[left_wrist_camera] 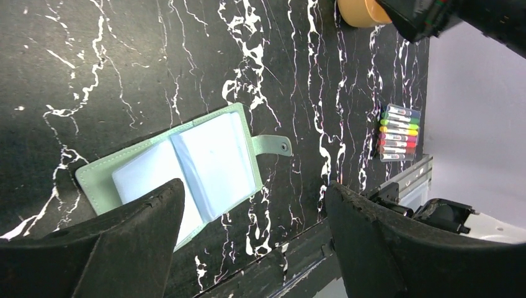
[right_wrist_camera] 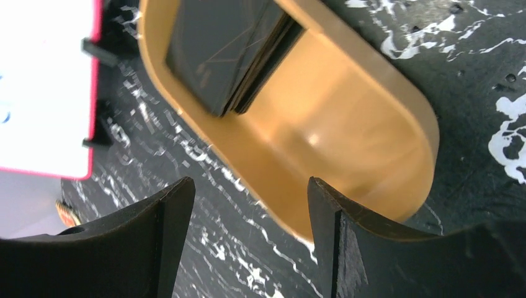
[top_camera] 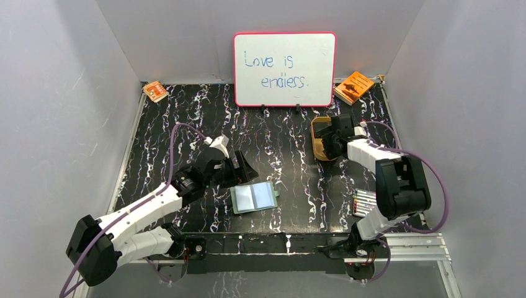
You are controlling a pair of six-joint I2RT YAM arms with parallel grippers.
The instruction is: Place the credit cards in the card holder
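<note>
An open green card holder with clear sleeves lies at the table's near middle. My left gripper stands open just above and behind it, nothing between its fingers. At the right, a tan oval tray holds dark cards at one end, stacked. My right gripper is open over this tray, its fingers near the rim and empty.
A whiteboard stands at the back, with an orange book to its right and a small booklet at back left. Markers lie at front right. The left and middle table are fairly clear.
</note>
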